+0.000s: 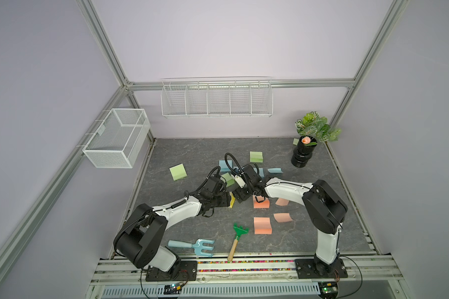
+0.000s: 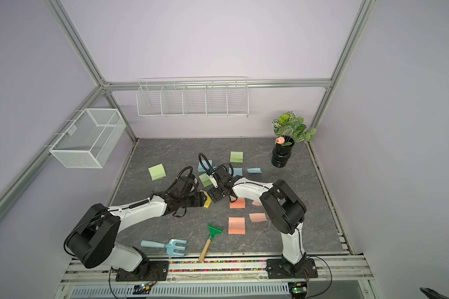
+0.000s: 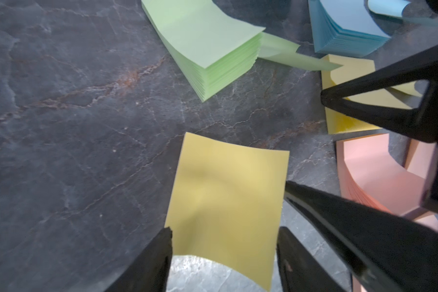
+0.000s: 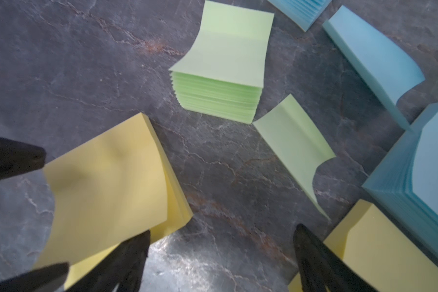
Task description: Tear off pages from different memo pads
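A yellow sheet or pad (image 3: pixel 226 199) lies beneath my left gripper, whose fingertips stand apart at its near edge. In the right wrist view a yellow pad (image 4: pixel 107 175) with its top page curled sits at lower left, and my right gripper is open over bare table between it and another yellow pad (image 4: pixel 384 253). Green pads (image 4: pixel 219 53), a loose green page (image 4: pixel 296 146), blue pads (image 4: pixel 428 170) and pink pads (image 3: pixel 374 175) surround them. The two grippers are close together mid-table.
A green hand rake (image 1: pixel 239 230) and a blue fork (image 1: pixel 202 246) lie at the front. A potted plant (image 1: pixel 300 155) stands back right; wire baskets (image 1: pixel 114 159) hang on the walls. The back left of the table is mostly clear.
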